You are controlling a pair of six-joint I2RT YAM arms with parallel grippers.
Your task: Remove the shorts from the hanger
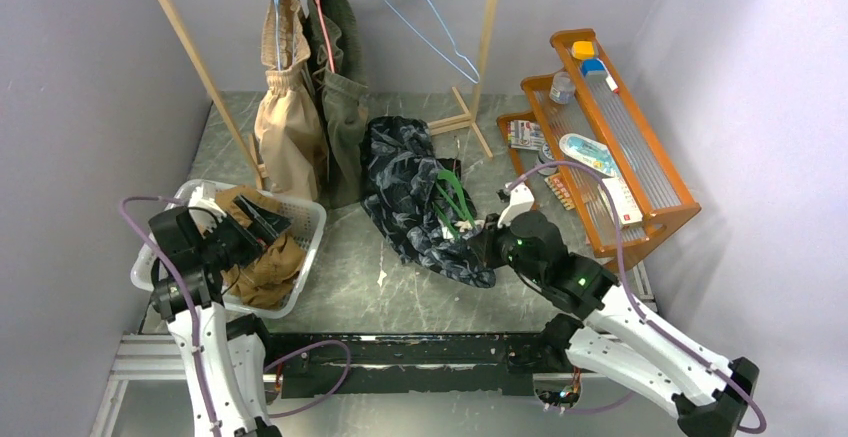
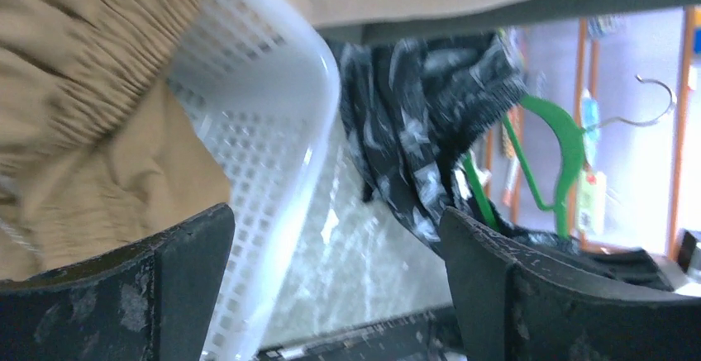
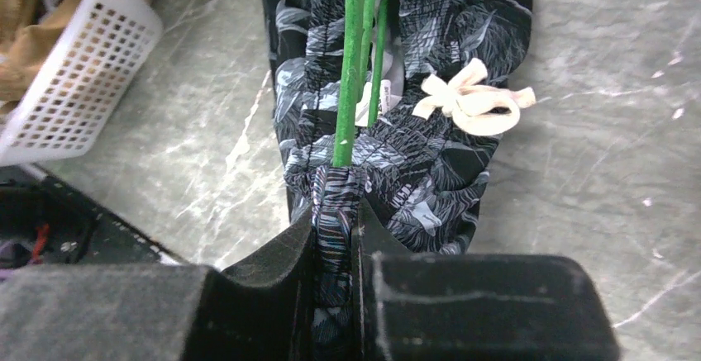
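Note:
Camouflage shorts (image 1: pixel 405 202) lie on the floor mid-scene, with a green hanger (image 1: pixel 450 192) inside; a cream drawstring (image 3: pixel 471 101) shows in the right wrist view. My right gripper is shut on the waistband of the shorts where the hanger enters it. My left gripper is open above the right edge of the white basket (image 1: pixel 312 242), which holds brown clothing (image 1: pixel 260 257), with nothing between its fingers.
Tan shorts (image 1: pixel 290 137) and olive shorts (image 1: pixel 345 137) hang from the wooden rack (image 1: pixel 185 32) at the back. A wooden shelf (image 1: pixel 670 217) with small boxes stands on the right.

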